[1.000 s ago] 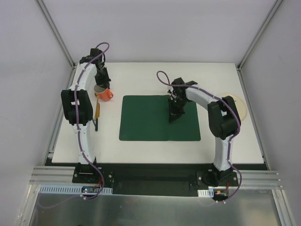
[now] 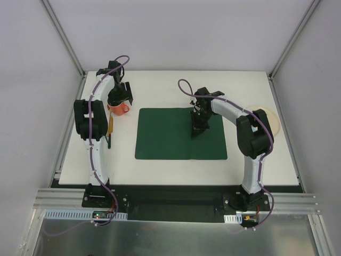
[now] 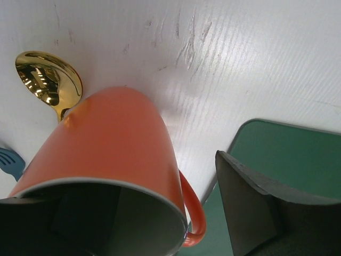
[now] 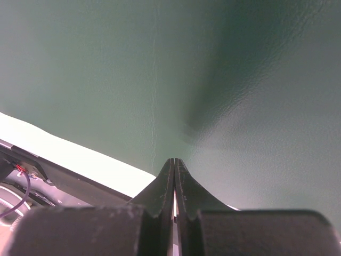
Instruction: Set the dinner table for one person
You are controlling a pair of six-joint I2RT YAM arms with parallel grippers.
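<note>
In the top view an orange mug (image 2: pixel 122 109) sits left of the green placemat (image 2: pixel 162 134), handle toward the mat. My left gripper (image 2: pixel 120 97) is over the mug, its fingers spread apart. The left wrist view shows the mug's outer wall (image 3: pixel 114 133) and pale opening; one finger (image 3: pixel 240 205) is out past the handle, the other overlaps the opening at lower left. Whether it is inside the mug, I cannot tell. Beside the mug lie a gold spoon (image 3: pixel 50 80) and a blue-grey fork (image 3: pixel 10 161). My right gripper is shut over the placemat, nothing visible between its tips.
A pale cream plate (image 2: pixel 274 121) rests at the right side of the white table, partly covered by the right arm. The placemat's left half is bare, and the table behind it is clear.
My left gripper has come forward, toward the table's near side, and lower over the mug, and its fingers have spread apart. The mug and the right arm look unmoved.
</note>
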